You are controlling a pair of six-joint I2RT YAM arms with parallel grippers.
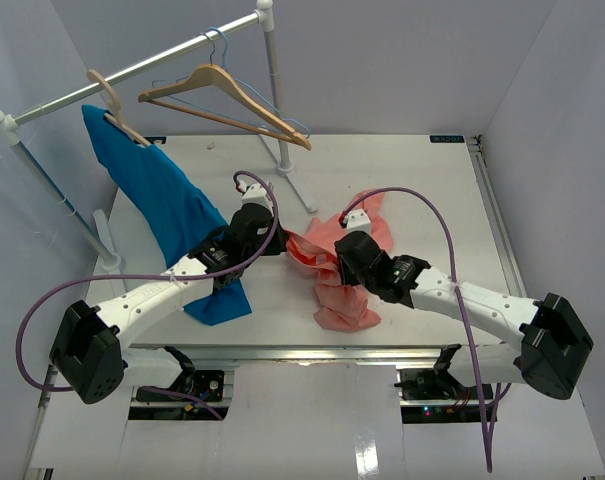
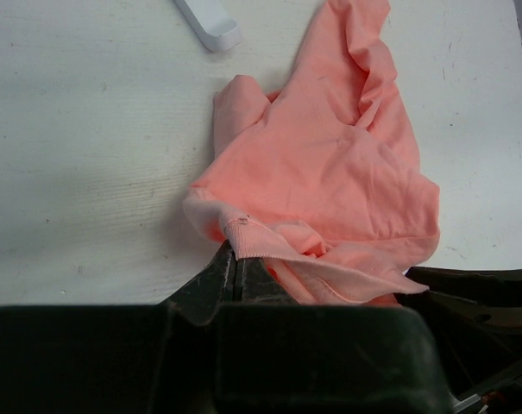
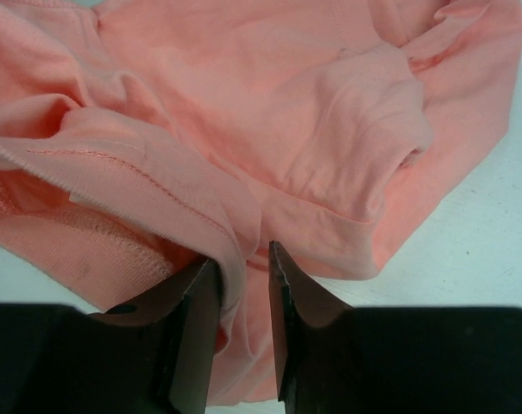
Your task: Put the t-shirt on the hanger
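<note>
The pink t shirt (image 1: 357, 225) (image 2: 321, 164) (image 3: 269, 112) lies crumpled on the white table, one edge lifted. My left gripper (image 1: 280, 243) is shut on that lifted edge. My right gripper (image 1: 347, 265) is over the shirt, fingers apart around a hanging fold of hem, which lies against the left finger in the right wrist view; it stands open. A wooden hanger (image 1: 217, 82) hangs empty from the rail (image 1: 142, 65) above, at the upper left.
A blue garment (image 1: 157, 190) hangs on another hanger at the left. The rack's white foot (image 2: 209, 21) rests behind the shirt. Bare table (image 1: 442, 210) is at the right.
</note>
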